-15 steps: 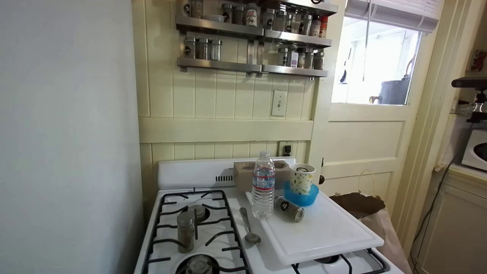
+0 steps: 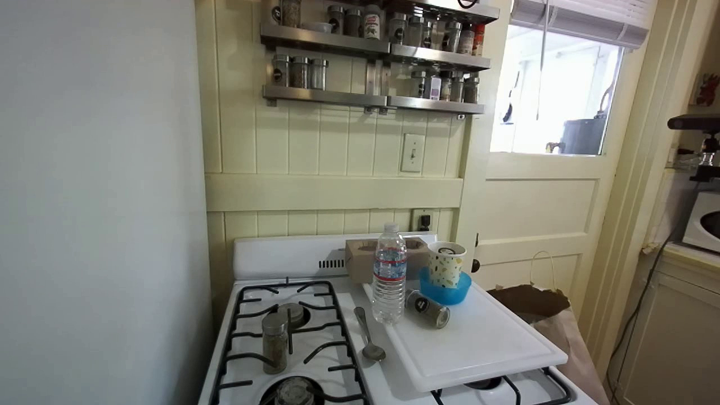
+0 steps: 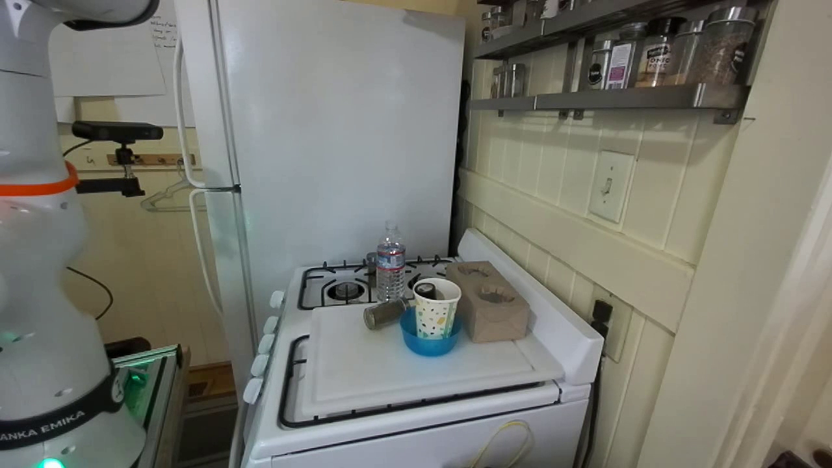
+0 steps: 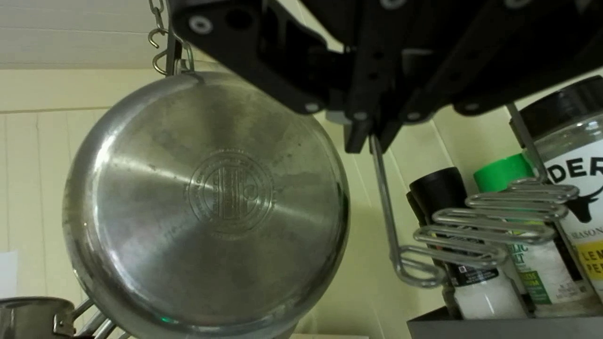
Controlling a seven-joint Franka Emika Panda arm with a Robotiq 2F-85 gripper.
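Note:
In the wrist view my gripper hangs from the top, its black fingers shut close together. One leg of a metal wire masher (image 4: 385,195) comes out from between the fingertips, and its zigzag head hangs to the lower right in front of spice jars. The second leg runs up behind the gripper's right side. The masher's handle is hidden by the gripper. Both exterior views leave the gripper out, though part of the white arm (image 3: 39,257) shows at the left of the second.
A large steel pan (image 4: 226,192) hangs just left of the gripper. Jars stand on a grey shelf (image 4: 509,328) close to the masher. On the stove are a water bottle (image 2: 390,277), a spoon (image 2: 365,331), a blue bowl (image 2: 446,295) with a paper cup (image 2: 445,266), and a white board (image 2: 479,344).

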